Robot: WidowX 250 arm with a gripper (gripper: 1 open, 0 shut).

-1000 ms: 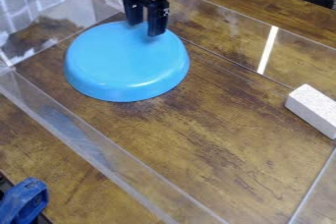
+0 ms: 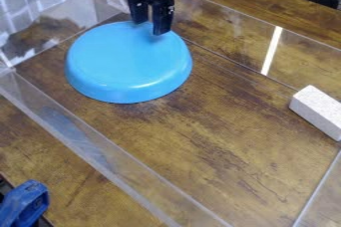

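A round blue domed object (image 2: 127, 67) rests on the wooden surface in the upper left of the camera view. My dark gripper (image 2: 151, 17) hangs at its back edge, over or against it; the view is too small to show whether its fingers are open or shut, or whether they touch the blue object.
A white block (image 2: 317, 113) lies at the right. Clear walls or panels border the wooden floor (image 2: 200, 156). A blue object (image 2: 22, 205) is at the bottom left corner, and a white strip (image 2: 272, 50) is at the upper right. The middle and lower floor are otherwise clear.
My gripper has shifted very slightly at the back edge of the blue object. Nothing else has visibly moved.
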